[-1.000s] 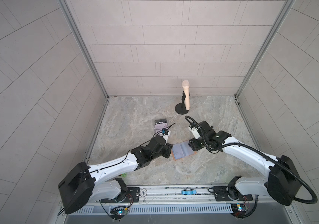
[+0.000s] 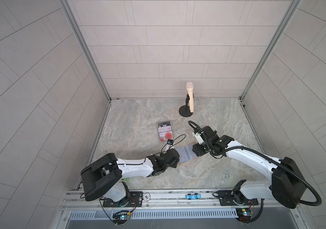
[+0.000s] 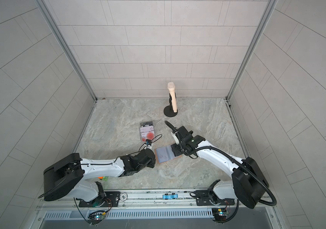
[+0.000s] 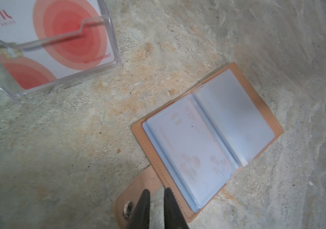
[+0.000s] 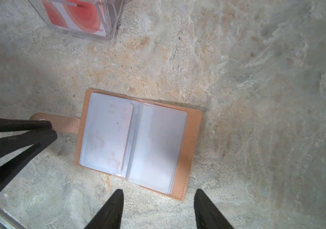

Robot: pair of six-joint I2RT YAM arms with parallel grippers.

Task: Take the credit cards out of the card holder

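Note:
The card holder (image 4: 189, 148) lies spread open on the tabletop, tan edged with two pale translucent sleeves. Faint printing shows through the left sleeve, whose cards sit slightly raised. Its snap strap (image 5: 67, 124) sticks out to the left. My left gripper is over the strap side, fingers a narrow gap apart and nothing between them; whether they touch the strap cannot be told. My right gripper stands open at the holder's right side, its fingers wide apart and empty. From above, the right gripper covers part of the holder (image 3: 164, 153).
A clear acrylic box (image 2: 165, 131) holding red-and-white cards stands behind the holder, close to the left arm. Farther back is a microphone on a black stand (image 2: 186, 110). The right of the table is free.
My left arm has swung toward the front and right, uncovering the acrylic box and coming over the holder's left end. The right gripper has barely shifted. The holder stays in place.

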